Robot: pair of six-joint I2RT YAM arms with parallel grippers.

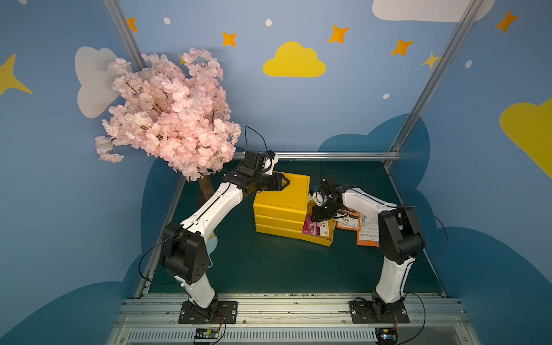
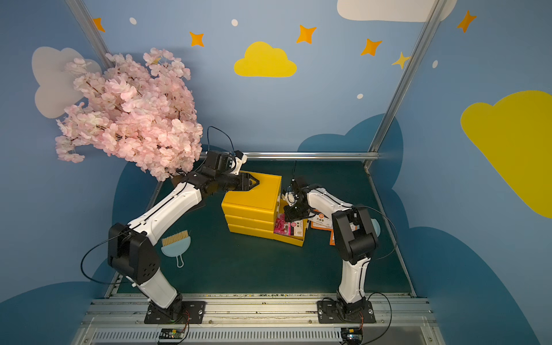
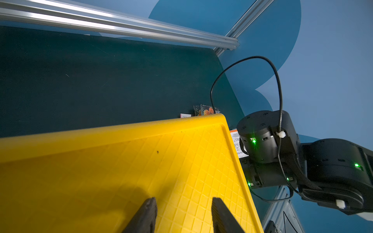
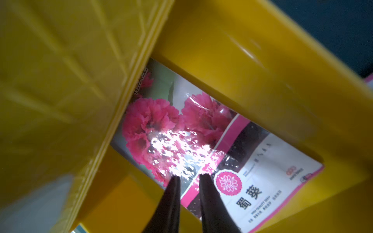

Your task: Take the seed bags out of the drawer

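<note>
In the top left view a yellow drawer unit (image 1: pixel 280 198) has its bottom drawer (image 1: pixel 293 234) pulled out to the right. A pink-flowered seed bag (image 4: pixel 174 132) lies in that drawer in the right wrist view. Just over it is my right gripper, fingertips near the bag's lower edge, a narrow gap between them, nothing clearly held. My left gripper is open over the yellow top (image 3: pixel 116 163), empty between its fingers.
Orange-edged seed bags (image 1: pixel 368 233) lie on the dark mat right of the unit. A pink blossom tree (image 1: pixel 172 115) stands at back left; a brush lies at left, a dustpan at right, partly hidden by my right arm. The front of the mat is clear.
</note>
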